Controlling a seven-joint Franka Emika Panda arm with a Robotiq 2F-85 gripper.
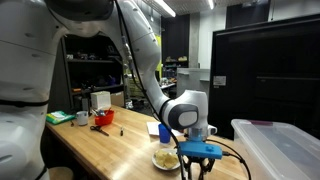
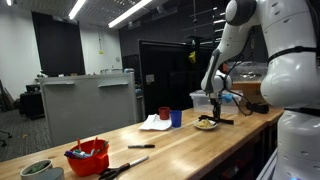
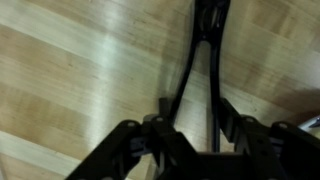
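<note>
In the wrist view, black tongs lie on the wooden table, their joined end at the top and their two arms spread slightly toward me. My gripper is part open, with a dark fingertip on either side of the tongs' arms. Contact between fingertips and tongs is too dark to make out. From outside, the gripper is low over the table's far end, beside a plate of yellowish food.
A blue cup, a dark red cup and a white cloth stand or lie near the plate. A clear bin is at the right. The red basket is at the other end. Mid-table is mostly clear.
</note>
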